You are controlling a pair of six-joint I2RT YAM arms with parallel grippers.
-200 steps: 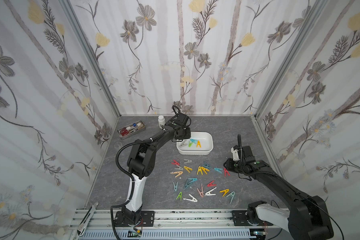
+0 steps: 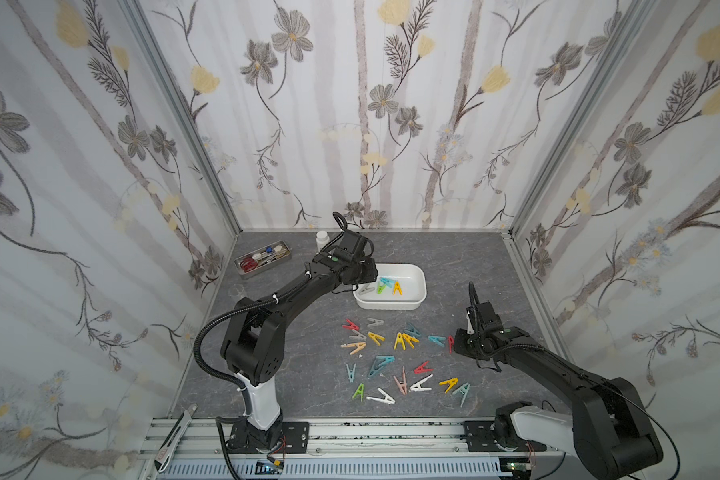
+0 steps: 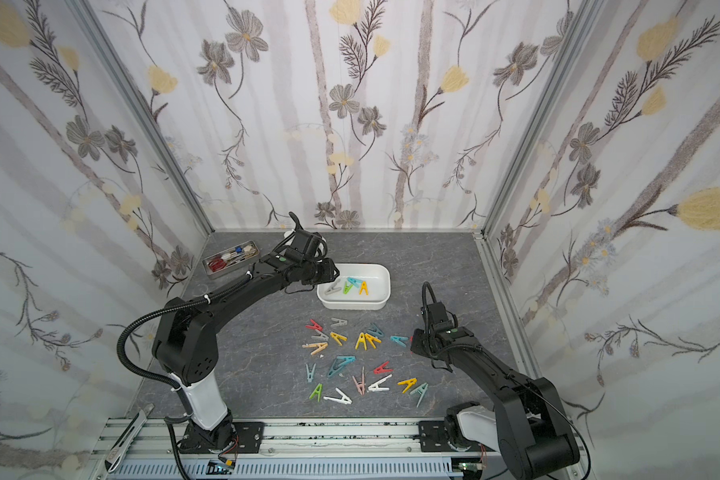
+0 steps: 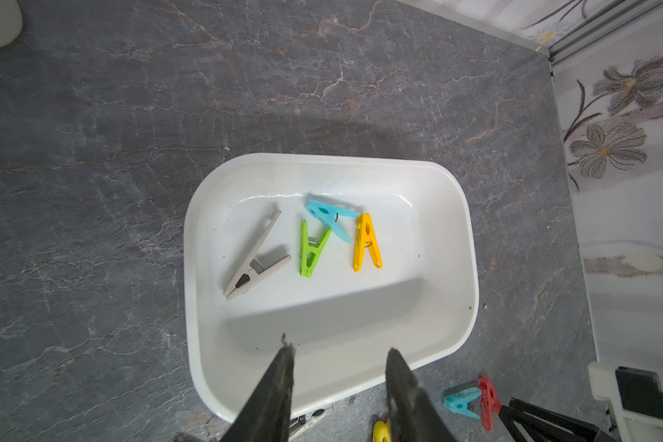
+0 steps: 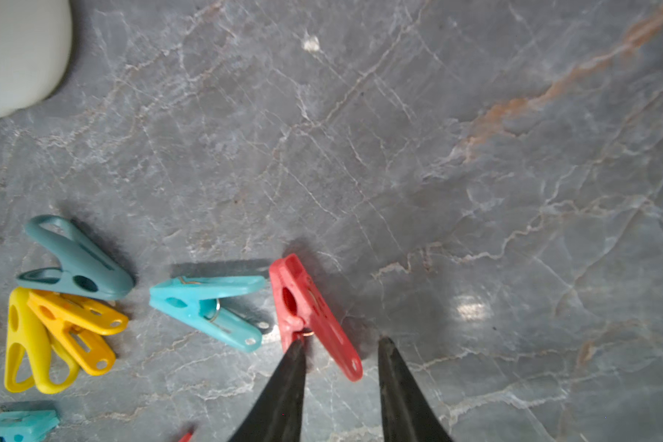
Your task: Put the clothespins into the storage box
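In the left wrist view the white storage box (image 4: 449, 294) holds a grey clothespin (image 4: 244, 276), a green one (image 4: 311, 250), a light blue one (image 4: 331, 217) and a yellow one (image 4: 367, 241). My left gripper is open and empty over the box's near side. My right gripper stands open, low over a red clothespin (image 5: 309, 309). One red leg shows in the gap between its fingers; the left fingertip overlaps the other leg, and contact cannot be told. A turquoise clothespin (image 5: 206, 302) lies just left of the red one.
Several more clothespins are scattered in front of the box, among them yellow (image 2: 375, 338), white (image 2: 381, 396) and green (image 2: 358, 392) ones. A tool tray (image 2: 252, 265) and a white bottle (image 2: 322, 239) stand at the back left. The counter right of the box is bare.
My right gripper has come down and shifted over the red clothespin. Both grippers remain open.
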